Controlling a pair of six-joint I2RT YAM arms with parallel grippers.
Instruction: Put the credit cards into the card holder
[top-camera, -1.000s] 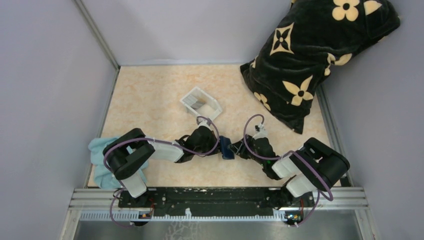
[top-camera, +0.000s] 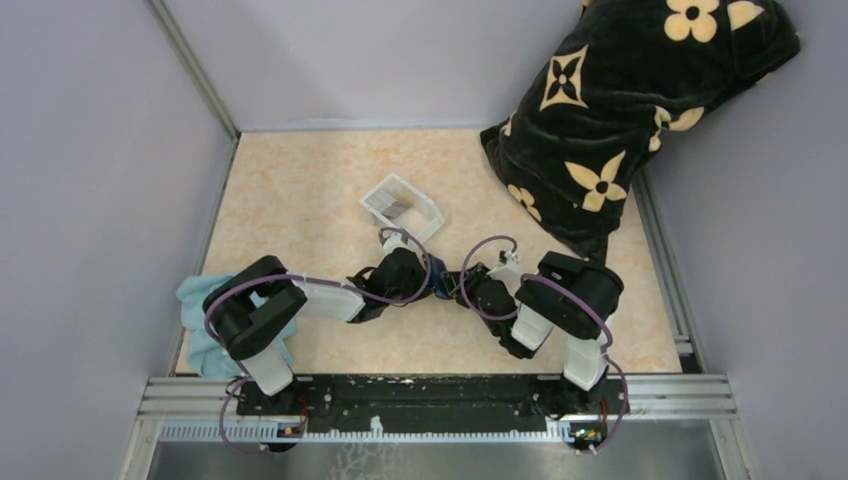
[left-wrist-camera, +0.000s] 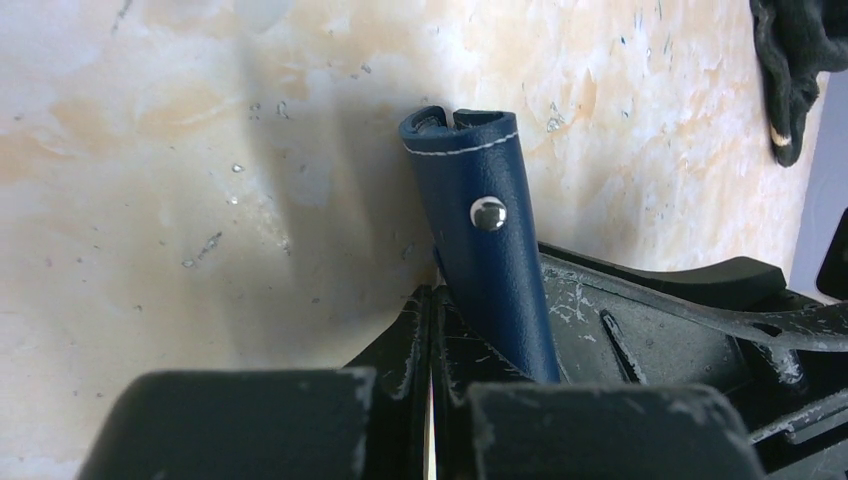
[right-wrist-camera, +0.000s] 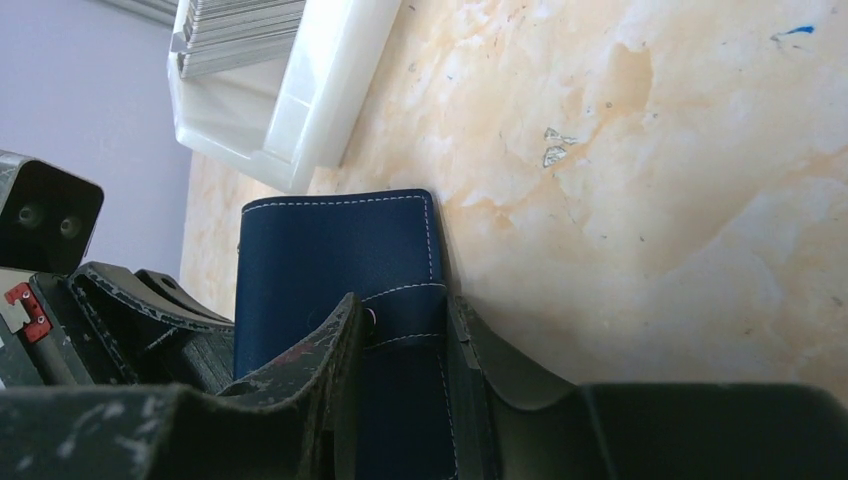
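A dark blue card holder (right-wrist-camera: 335, 245) with pale stitching and a snap stands on edge between my two grippers. In the left wrist view its narrow end (left-wrist-camera: 488, 215) shows. My left gripper is shut, its fingertips close against the holder's side; whether they pinch part of it cannot be told. At the holder's snap strap, my right gripper is part open, one finger in front of the holder and the other along its edge. Grey card-like pieces (right-wrist-camera: 240, 30) lie stacked in a white tray (right-wrist-camera: 325, 90). The holder's inside is mostly hidden.
Beyond the grippers, the white tray (top-camera: 425, 232) sits close to the left one. A dark patterned pillow (top-camera: 590, 130) leans over the back right, and a light blue cloth (top-camera: 195, 335) lies at the left edge. The table's right middle is free.
My right gripper has moved left and slightly away from the front edge. The holder shifted the same way and now shows less from above. The left gripper drifted slightly left.
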